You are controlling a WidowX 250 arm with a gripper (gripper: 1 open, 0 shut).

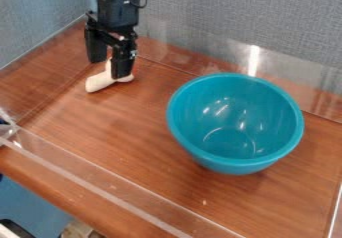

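Note:
My black gripper (pixel 111 44) is at the upper left of the camera view, open, its fingers pointing down over a small pale, elongated object (pixel 102 80) that lies on the wooden surface. The upper right part of that object is hidden behind the gripper, and I cannot tell whether they touch.
A large teal bowl (pixel 235 122) stands on the right side of the wooden surface. Clear walls run along the back and the front edge. The middle and lower left of the surface are bare.

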